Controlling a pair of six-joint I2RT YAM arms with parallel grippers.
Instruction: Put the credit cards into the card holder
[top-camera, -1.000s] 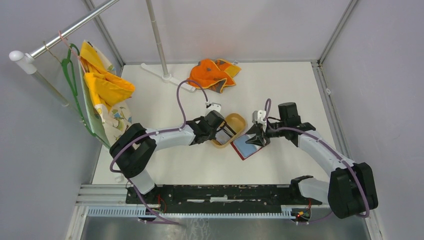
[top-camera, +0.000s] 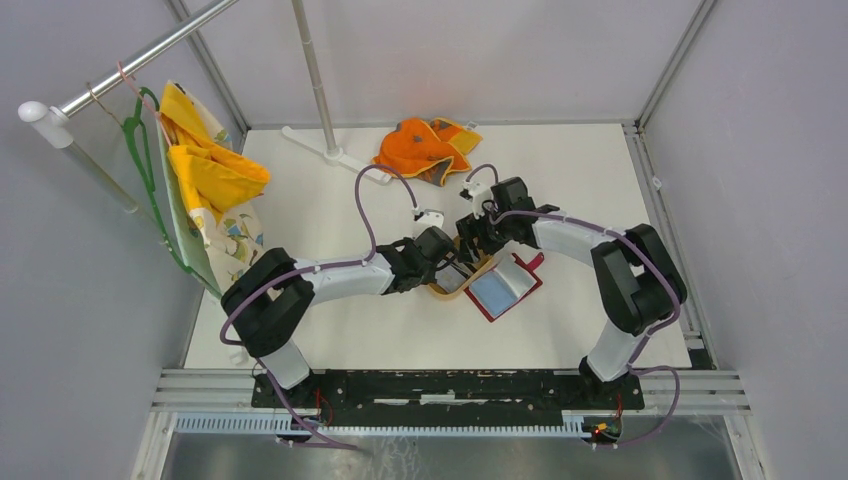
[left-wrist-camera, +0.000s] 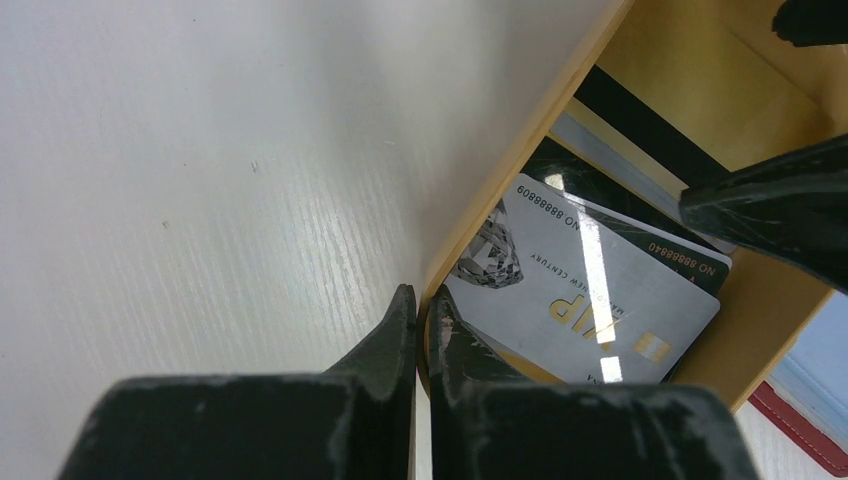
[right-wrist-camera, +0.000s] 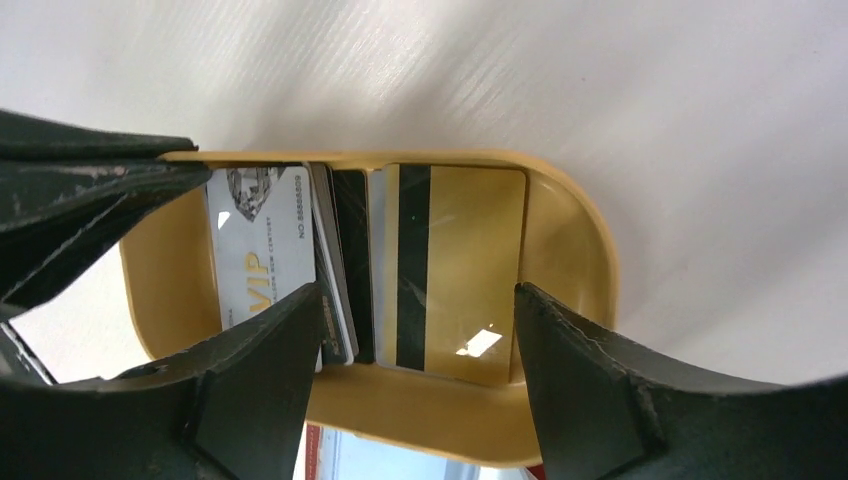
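Observation:
An oval tan box (top-camera: 446, 294) holds several cards: a silver VIP card (left-wrist-camera: 580, 290), dark ones, and a gold card (right-wrist-camera: 470, 250) at one end. My left gripper is shut on the box's rim, seen in its wrist view. My right gripper is open over the gold card's end of the box, its black fingers either side of that card. A red-edged card holder (top-camera: 497, 293) with a blue inside lies open just beside the box, at the lower right.
An orange cloth (top-camera: 415, 150) lies at the back beside a white stand foot. A rail with hangers and yellow fabric (top-camera: 205, 170) stands at the left. The front and right of the white table have free room.
My right arm has moved up and left from over the card holder to over the box. The left gripper has shifted very slightly.

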